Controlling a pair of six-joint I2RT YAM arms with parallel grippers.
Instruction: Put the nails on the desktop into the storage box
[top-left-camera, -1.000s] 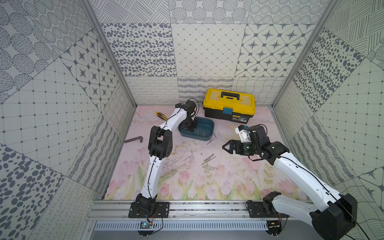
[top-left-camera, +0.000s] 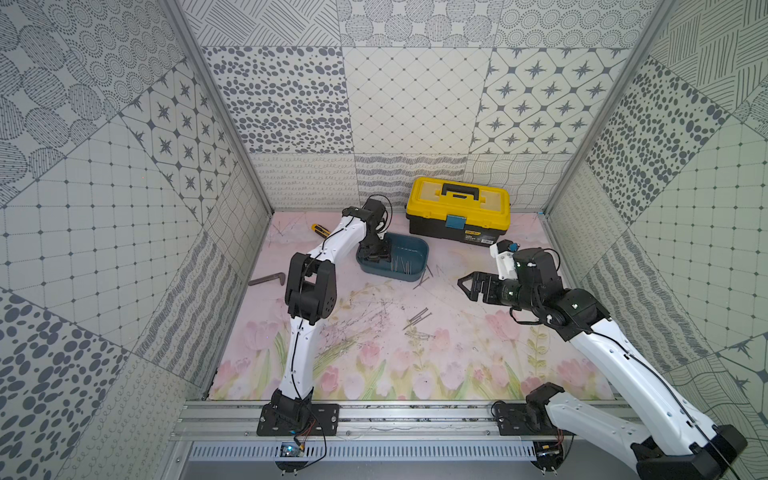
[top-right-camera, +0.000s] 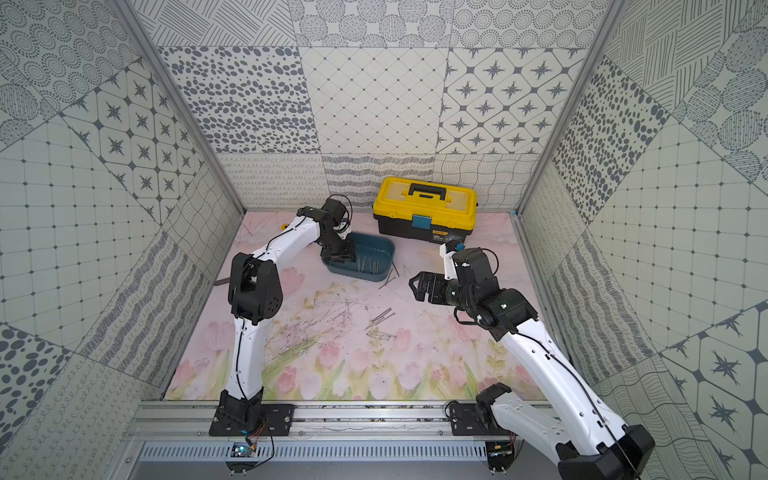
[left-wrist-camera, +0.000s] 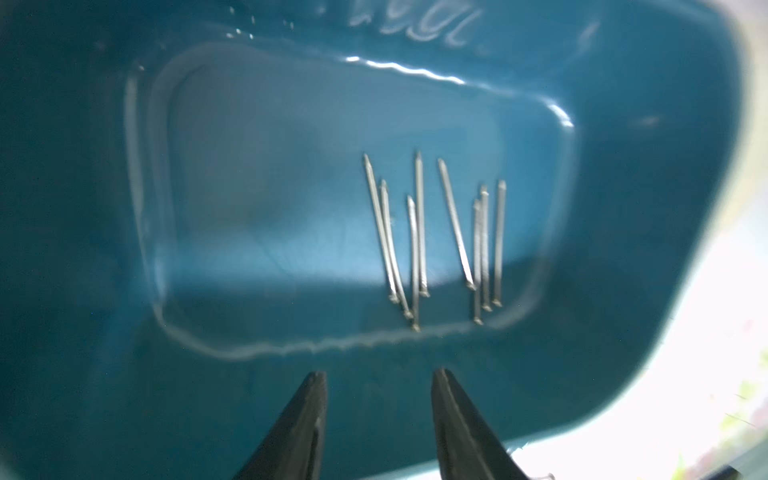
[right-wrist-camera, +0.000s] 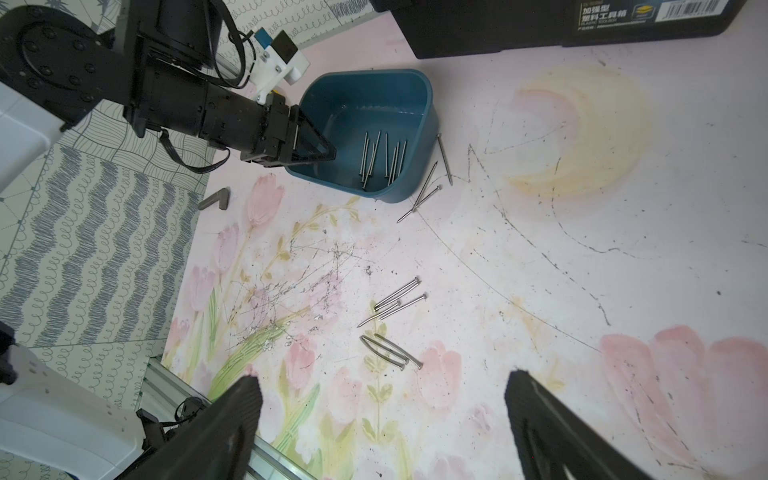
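Note:
Inside the dark blue storage box (left-wrist-camera: 240, 200), several nails (left-wrist-camera: 419, 224) lie on the floor in two loose groups. My left gripper hangs over the box's near side, fingers parted, with nothing between them. On the desktop, two clusters of nails (right-wrist-camera: 397, 294) and bent-looking nails (right-wrist-camera: 392, 352) rest in the middle. A few more nails (right-wrist-camera: 424, 192) lie just outside the box's right wall, one (right-wrist-camera: 445, 160) apart from the rest. To the right, above the table, my right gripper stands open and empty.
A yellow and black toolbox (top-left-camera: 458, 209) stands behind the box at the back. A hex key (top-left-camera: 268, 279) and a yellow-handled tool (top-left-camera: 321, 230) lie at the left. Table room is free on the right and at the front.
My left arm has drawn back slightly to the left, its gripper still over the box. The right arm has shifted right, away from the nails. The nails on the desktop have not moved.

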